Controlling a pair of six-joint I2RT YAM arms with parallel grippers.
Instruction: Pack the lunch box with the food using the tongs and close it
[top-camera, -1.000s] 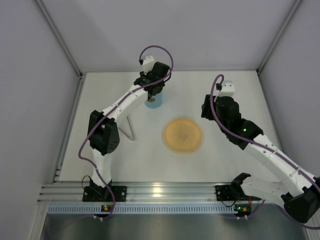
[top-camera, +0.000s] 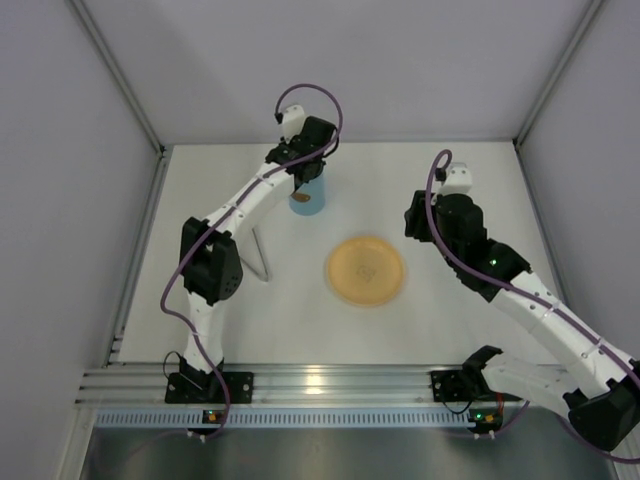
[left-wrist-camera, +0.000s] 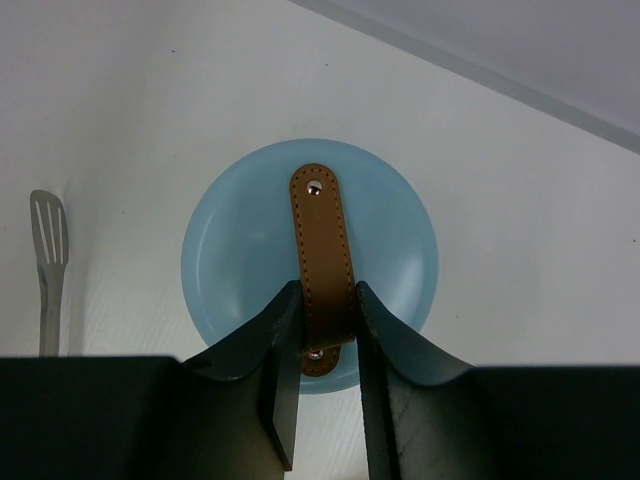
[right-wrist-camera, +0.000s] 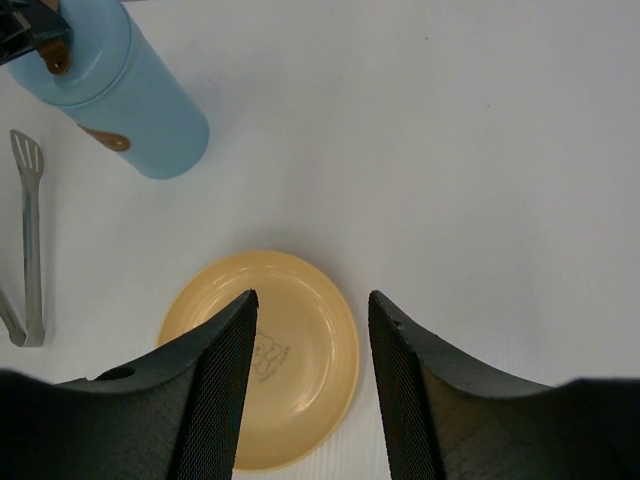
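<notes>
The light-blue lunch box stands upright at the back, left of centre. A brown strap crosses its round lid. My left gripper is above the lid, shut on that strap. In the right wrist view a seam shows between lid and body, with no clear gap. The round yellow plate lies empty in front and to the right of the box. Right of the plate, my right gripper hangs above the table, its fingers apart and nothing between them.
Metal tongs with a slotted head lie left of the plate, close to the lunch box. The right side of the white table is bare beneath the right arm. A wall rises behind the back edge.
The left gripper has shifted slightly toward the back and left, baring more of the lunch box from above. The right gripper has moved only slightly. Plate and tongs lie unchanged.
</notes>
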